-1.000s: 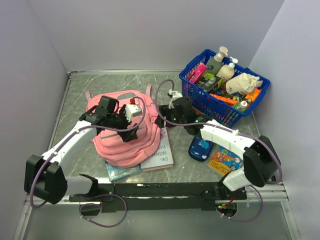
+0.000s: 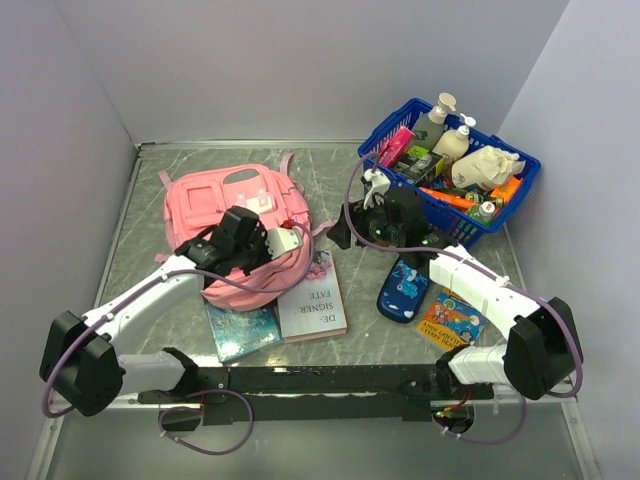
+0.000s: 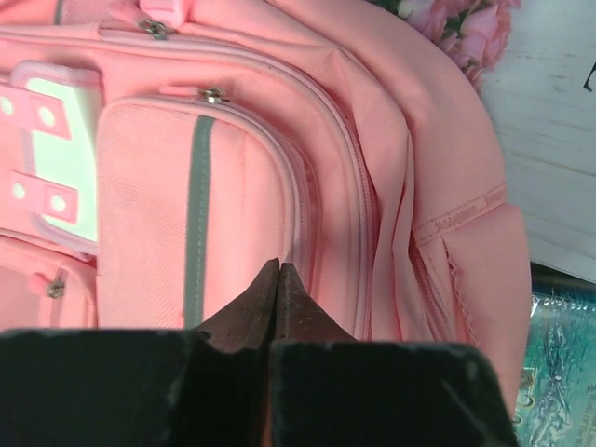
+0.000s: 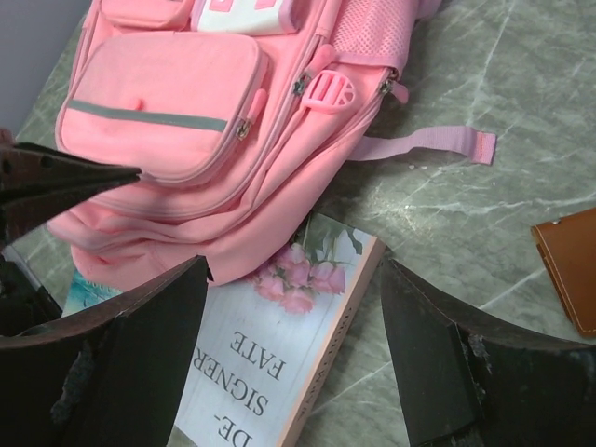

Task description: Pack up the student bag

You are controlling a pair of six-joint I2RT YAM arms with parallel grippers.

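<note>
The pink backpack (image 2: 215, 200) lies flat on the left of the table, its front pocket (image 3: 247, 205) facing up. Over the pocket's lower part, my left gripper is shut, with nothing visible between its fingertips. To the right of the bag my right gripper is partly open and empty, above the table. The white DESIGNER FATE book (image 2: 313, 305) and a teal book (image 2: 240, 333) lie partly under the bag's near edge. A dark blue pencil case (image 2: 403, 290) and a colourful book (image 2: 452, 322) rest at the right.
A blue basket (image 2: 525, 190) full of bottles and packets stands at the back right. A brown item (image 4: 568, 270) lies right of the white book. The bag's strap (image 4: 438, 142) trails onto bare table between bag and basket.
The backpack has turned and shifted left and away, uncovering more of both books. My right gripper moved right, off the bag's side. The left gripper stays over the bag, slightly lower. Its fingers have just closed at the front pocket without getting hold of the backpack.
</note>
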